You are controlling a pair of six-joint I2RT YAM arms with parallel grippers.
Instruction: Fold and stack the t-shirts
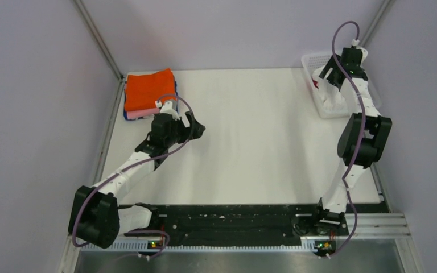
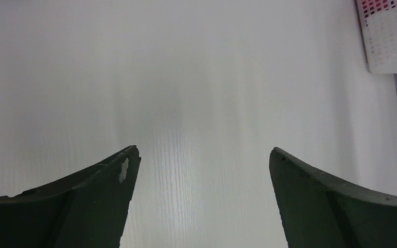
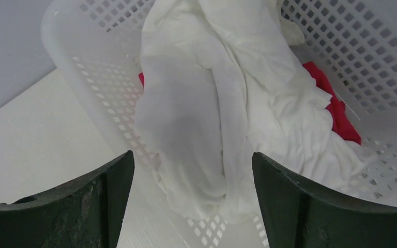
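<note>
A white basket [image 1: 314,102] at the back right holds crumpled white cloth [image 3: 186,119] with red cloth [image 3: 341,116] beneath. My right gripper hangs over it, fingers apart, nothing between them. A folded stack with an orange shirt [image 1: 149,90] on top, pink and blue below, lies at the back left. My left gripper [image 1: 190,125] is open over the table, right of and below that stack in the top view, empty in its wrist view.
The middle of the white table [image 1: 244,136] is clear. Walls bound it at the back and both sides, close behind the basket.
</note>
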